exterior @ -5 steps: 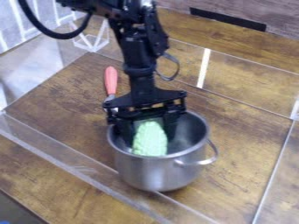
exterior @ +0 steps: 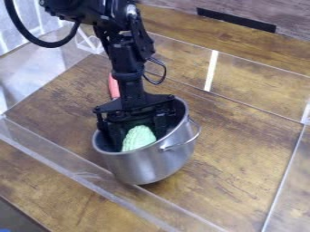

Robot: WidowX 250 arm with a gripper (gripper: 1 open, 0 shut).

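My black gripper [exterior: 136, 121] reaches down inside a steel pot [exterior: 145, 163] in the middle of the view. A pale green ridged object [exterior: 138, 140] sits in the pot between or just under the fingers; whether they are shut on it is hard to tell. A pink object [exterior: 112, 88] lies partly hidden behind the arm.
The wooden floor [exterior: 242, 154] is clear to the right, with a white tape line at the back. Clear plastic edges run along the left and lower left, and a dark strip lies along the back.
Since a second ago the arm, pot and green object have shifted left and slightly up in the view; the pink object is now mostly hidden behind the arm.
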